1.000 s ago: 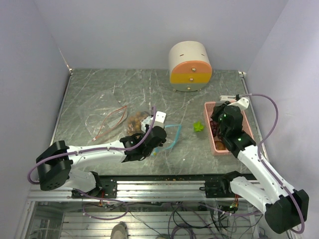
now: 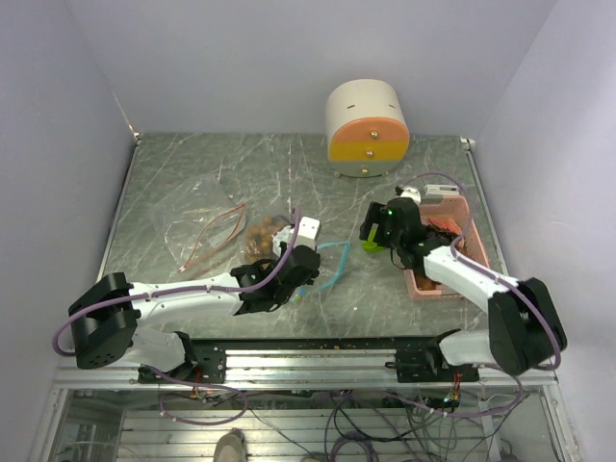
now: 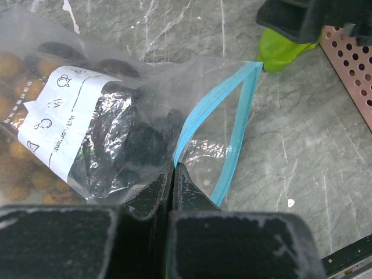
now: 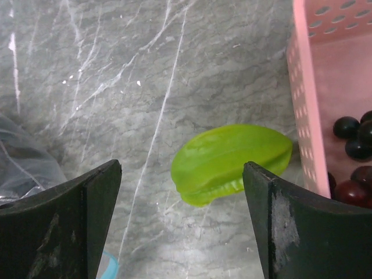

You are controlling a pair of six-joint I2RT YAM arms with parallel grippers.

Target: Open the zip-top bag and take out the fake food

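In the left wrist view, my left gripper is shut on the blue-edged mouth of the clear zip top bag point(image 3: 148, 125). The bag's mouth gapes, and brown round pieces and dark ones show through its plastic. A green fake food piece point(image 4: 229, 160) lies loose on the table, in the right wrist view. Over it, my right gripper stands open, fingers point(image 4: 96, 203) apart and not closed around it. In the top view, the right gripper partly hides the green piece point(image 2: 371, 244).
A pink perforated basket point(image 2: 489, 241) stands right beside the green piece, with fake food in it. A white cabinet point(image 2: 358, 103) with coloured drawers is at the back. Another flat clear bag point(image 2: 197, 217) with a red-orange zip lies at left.
My right gripper has moved left from over the basket to above the green piece. The left gripper and the bag have stayed put.
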